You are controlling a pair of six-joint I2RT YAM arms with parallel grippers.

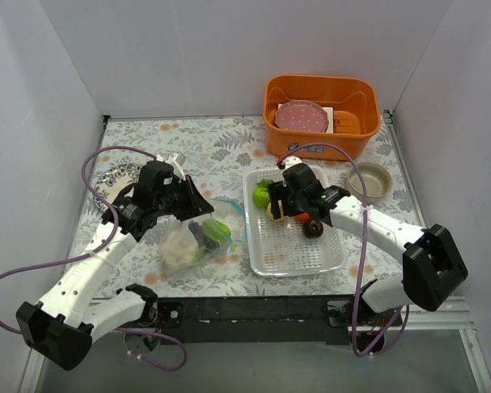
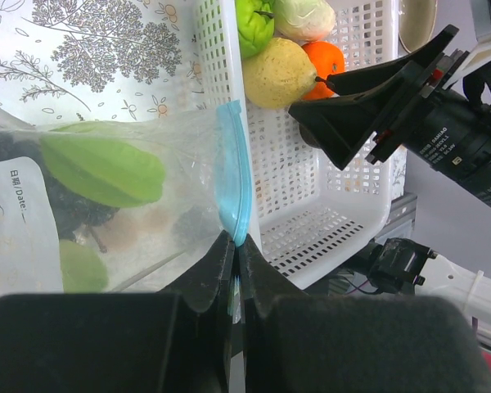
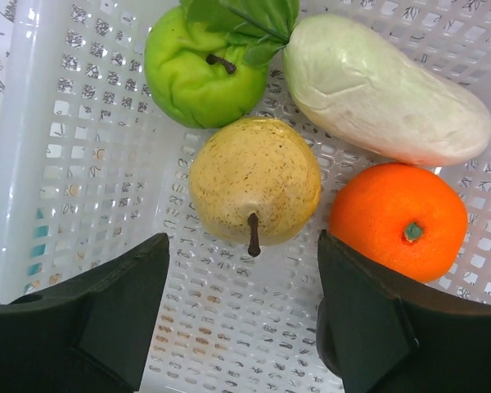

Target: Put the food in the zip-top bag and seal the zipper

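A clear zip top bag (image 1: 198, 246) with a blue zip edge (image 2: 236, 176) lies on the table, and green and dark food shows through it. My left gripper is shut on the bag's edge near the zipper. In the white basket (image 1: 299, 266) sit a yellow pear (image 3: 255, 180), a green pepper (image 3: 204, 74), a pale radish-like vegetable (image 3: 385, 90), an orange (image 3: 398, 221) and a dark item (image 3: 331, 340) partly hidden by a finger. My right gripper stands open over the basket, its fingers apart near the pear's stem end, touching nothing clearly.
Behind the basket stands an orange bin (image 1: 364, 110) holding a pink dotted plate (image 1: 302, 116). A beige bowl (image 1: 371, 180) is at the right, and a patterned plate (image 1: 114, 182) lies at the left, partly behind my left arm.
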